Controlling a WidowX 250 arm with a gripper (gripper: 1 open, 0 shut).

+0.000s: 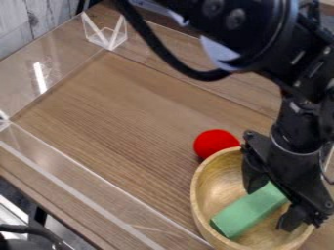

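Note:
My black gripper (280, 186) is over the right part of a tan bowl (209, 190) at the lower right, with its fingers open and reaching down to the rim and inside. A green block (241, 214) lies in the bowl, partly behind the fingers. A red round object (216, 143) rests on the wooden table just behind the bowl, to the left of my gripper.
The wooden table (111, 117) is clear in the middle and left. A white bracket-like object (104, 29) stands at the back left edge. Black cables run at the lower left, past the table's edge.

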